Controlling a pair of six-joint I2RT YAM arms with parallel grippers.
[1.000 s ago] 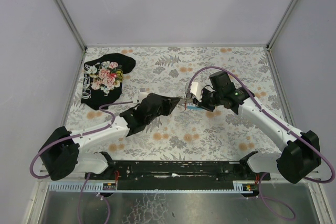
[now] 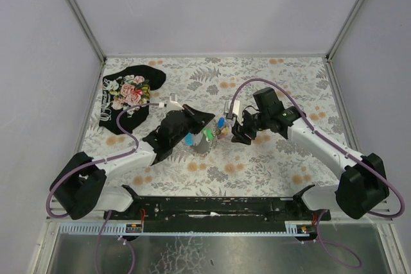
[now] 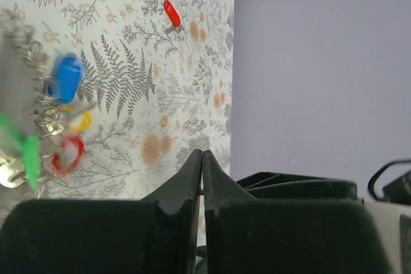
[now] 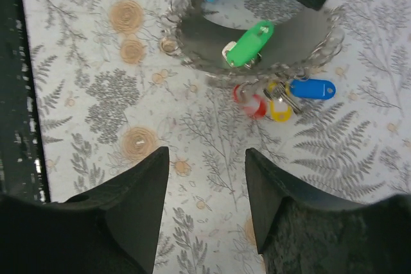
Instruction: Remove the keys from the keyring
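Note:
A keyring with several colored keys lies on the patterned mat: a green key (image 4: 250,44), a blue key (image 4: 312,89), a red key (image 4: 254,106) and a yellow key (image 4: 280,111), with a blurred silver tool-like loop around them. My left gripper is shut, with nothing visible between its fingers, over the keys in the top view (image 2: 209,117). My right gripper stands open just beside the keys, its fingers empty over the mat in the right wrist view.
A black floral cloth (image 2: 128,120) lies at the left of the mat. A separate red item (image 3: 171,13) lies farther off in the left wrist view. Much of the mat is clear.
My left gripper has shifted up and slightly left, away from the right gripper. The keys now show below it. The right gripper has moved slightly.

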